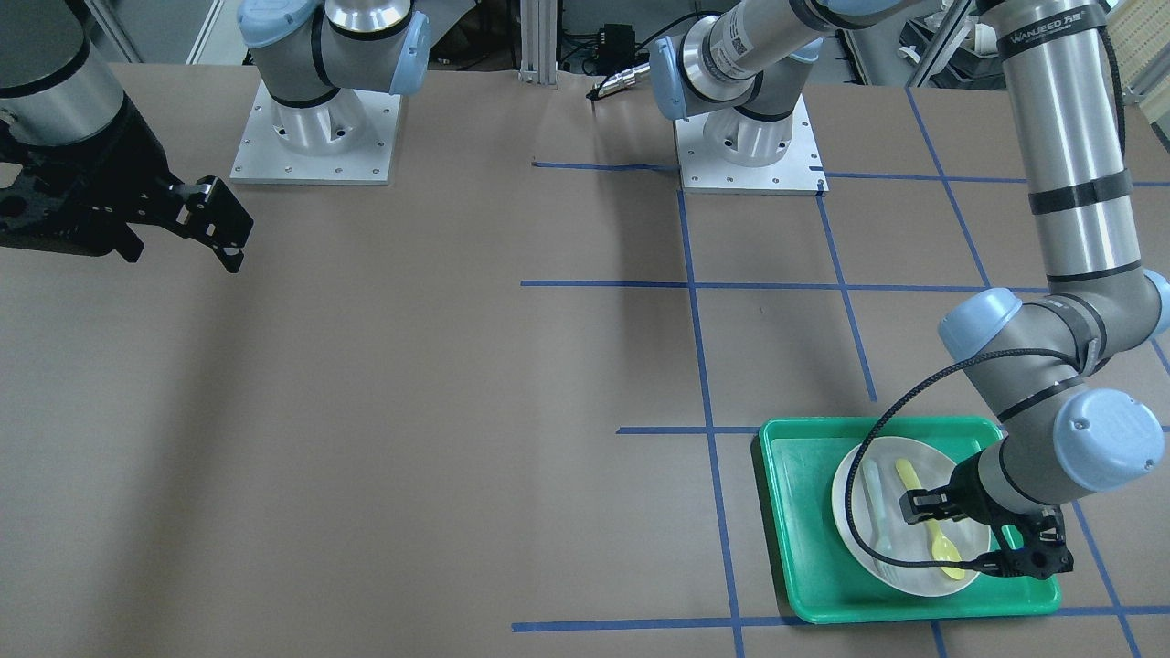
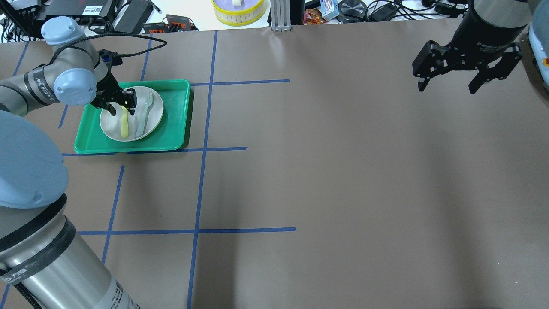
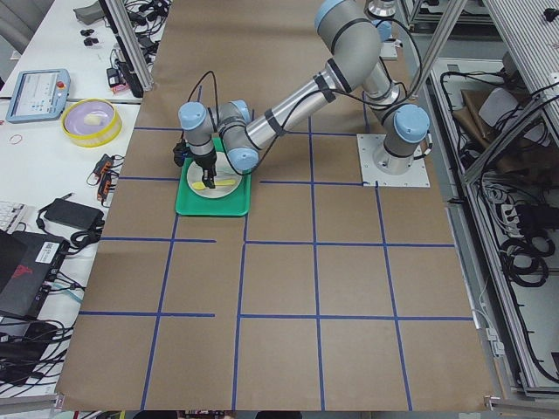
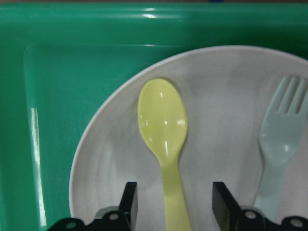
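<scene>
A green tray [image 1: 795, 570] holds a white plate [image 2: 113, 126] with a yellow spoon [image 4: 163, 125] and a pale mint fork [image 4: 279, 139] lying on it. My gripper is low over the plate, open, with its two black fingers on either side of the spoon's handle and a wide gap to it. The fork lies to the right of the gripper in the wrist view. From the outside views I cannot tell whether the fingers touch the plate.
Other arms stand at the table's edges, including one with a black gripper [image 1: 186, 225] at the front view's left. The table [image 1: 439, 417], marked with blue tape, is clear left of the tray. A yellow container [image 3: 92, 131] sits on a side bench.
</scene>
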